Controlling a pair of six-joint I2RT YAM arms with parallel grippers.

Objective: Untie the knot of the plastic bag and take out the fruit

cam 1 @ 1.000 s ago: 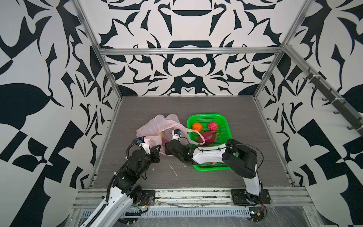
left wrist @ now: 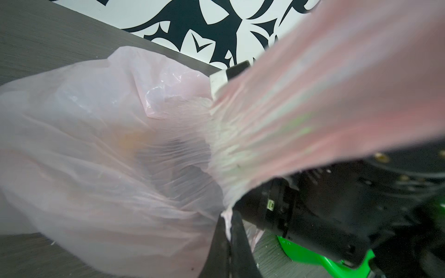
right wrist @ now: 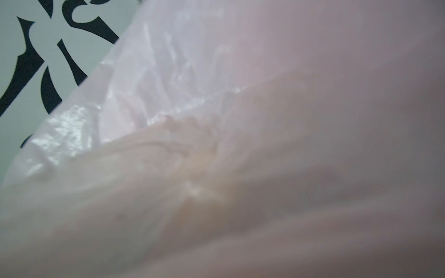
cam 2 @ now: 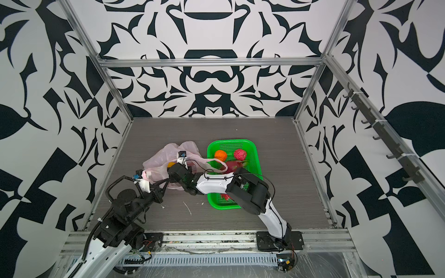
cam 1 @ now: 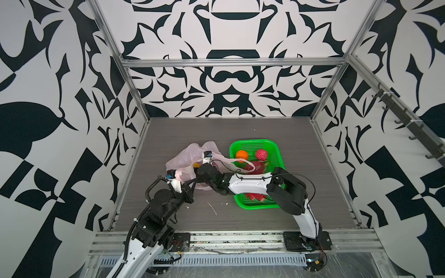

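The pink translucent plastic bag (cam 1: pixel 187 157) lies left of the green basket, yellow fruit (cam 2: pixel 170 164) partly showing inside. My left gripper is shut on a thin, stretched strand of the bag at its front side. My right gripper reaches leftward into the bag in the top views; its fingers are hidden, and its wrist view shows blurred plastic (right wrist: pixel 278 162) with a pale yellowish patch, and the patterned wall at the upper left. A loop of bag handle (cam 1: pixel 248 162) stretches over the basket.
The green basket (cam 2: pixel 251 150) holds an orange (cam 1: pixel 241 154), a pink fruit (cam 1: pixel 261 154), a dragon fruit and other red fruit. The back of the table (cam 1: pixel 194 129) is clear. The right arm spans the basket's front.
My right gripper has moved left and slightly toward the back, further into the bag, covering much of the yellow fruit. The left gripper has barely moved.
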